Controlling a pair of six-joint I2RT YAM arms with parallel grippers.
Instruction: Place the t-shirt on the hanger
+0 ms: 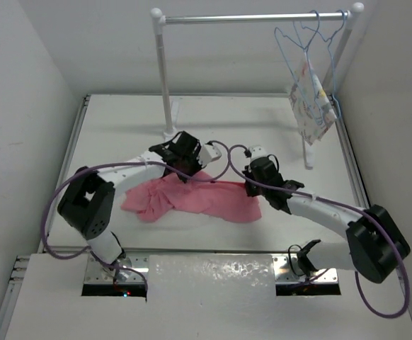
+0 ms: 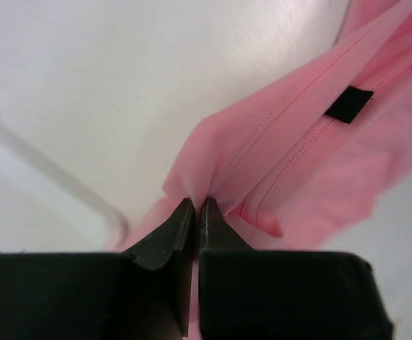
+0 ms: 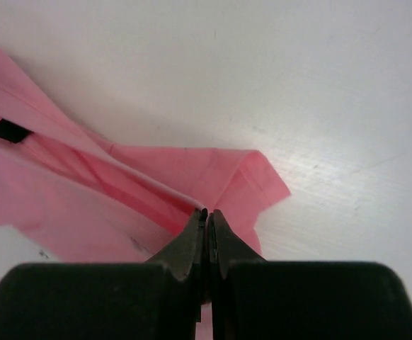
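Note:
The pink t shirt (image 1: pixel 213 198) lies crumpled on the white table, its upper edge drawn up between my two grippers. My left gripper is shut on a pinch of the pink cloth, which runs in folds up to the right. Shut on another fold is my right gripper, with cloth stretching away to the upper left. A black tag (image 2: pixel 349 105) shows on the shirt between both grips. Several blue hangers (image 1: pixel 306 48) hang at the right end of the rack's bar, far from the grippers.
A white rack (image 1: pixel 252 19) spans the back of the table. A patterned cloth (image 1: pixel 311 106) hangs among the hangers at the right. Bare table (image 1: pixel 227 120) lies behind the shirt. Purple cables loop over both arms.

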